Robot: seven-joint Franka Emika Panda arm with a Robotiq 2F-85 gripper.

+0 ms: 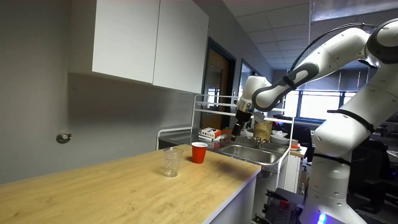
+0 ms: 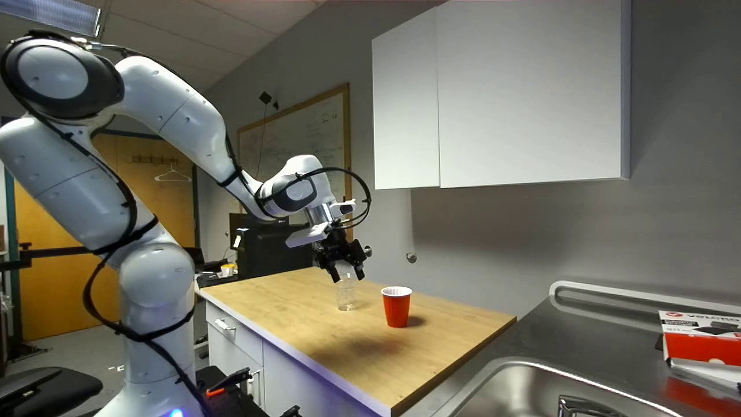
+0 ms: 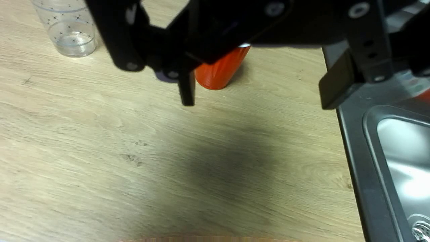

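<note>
A red cup with a white inside stands upright on the wooden counter. Beside it, also upright, is a clear plastic cup. In the second exterior view the red cup is nearer that camera than the clear cup. My gripper is open in the wrist view, its two fingers wide apart with bare counter showing between and below them. It hangs above the counter, clear of both cups. Its dark body hides the upper part of the red cup; the clear cup shows at upper left.
A steel sink adjoins the counter's end. Several boxes lie behind the sink, and a white wire rack rises over it. White wall cabinets hang above. The counter's near part is free.
</note>
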